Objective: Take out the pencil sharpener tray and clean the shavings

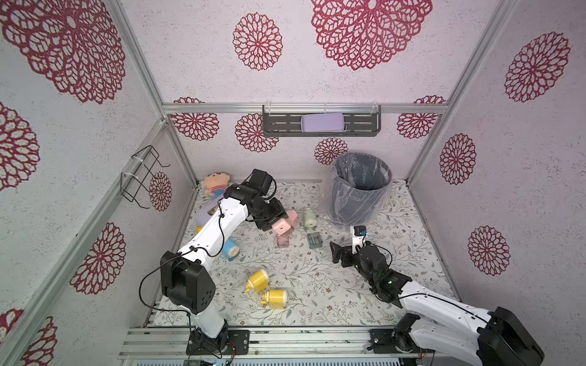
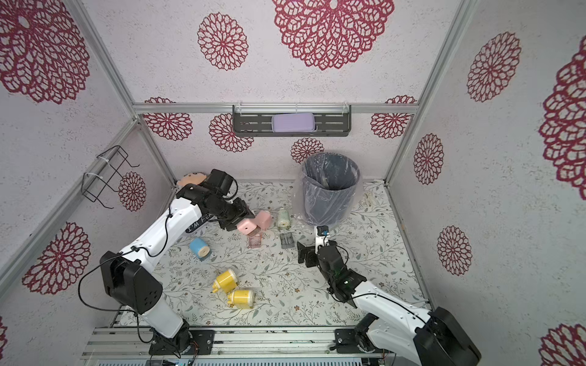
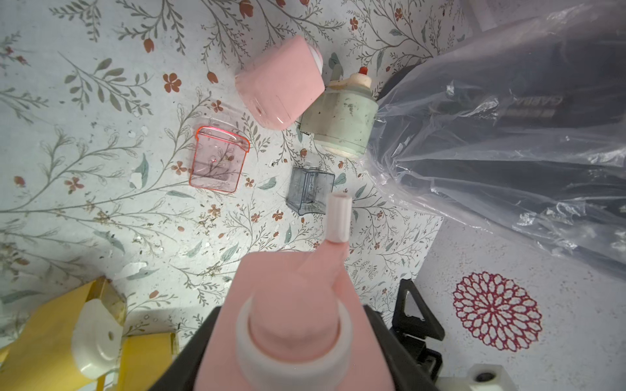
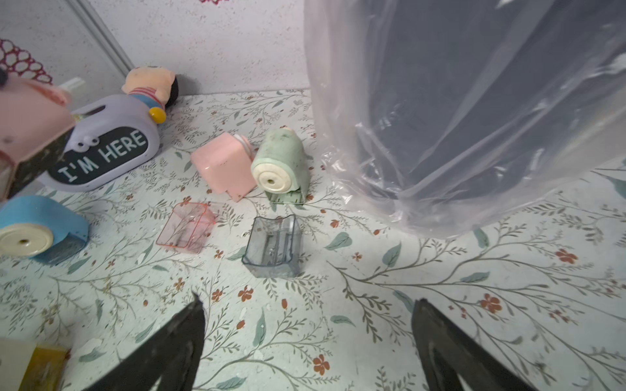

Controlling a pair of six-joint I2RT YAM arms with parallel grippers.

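Observation:
My left gripper is shut on a pink pencil sharpener (image 3: 274, 358), held raised above the table with its crank and pale handle showing. Two clear trays rest on the table below: a pinkish one (image 4: 187, 226) and a grey one (image 4: 274, 247). Another pink sharpener (image 4: 225, 164) lies behind them, beside a green sharpener (image 4: 281, 163). At the left stands a blue sharpener (image 4: 42, 228). My right gripper (image 1: 343, 252) is open and empty, low over the table to the right of the grey tray. Shavings are too small to make out.
A bin lined with clear plastic (image 1: 357, 189) stands at the back right. Two yellow items (image 1: 257, 281) lie at the front left. A purple "I'M HERE" sign (image 4: 104, 140) and a doll (image 4: 150, 84) occupy the back left. The front right is bare.

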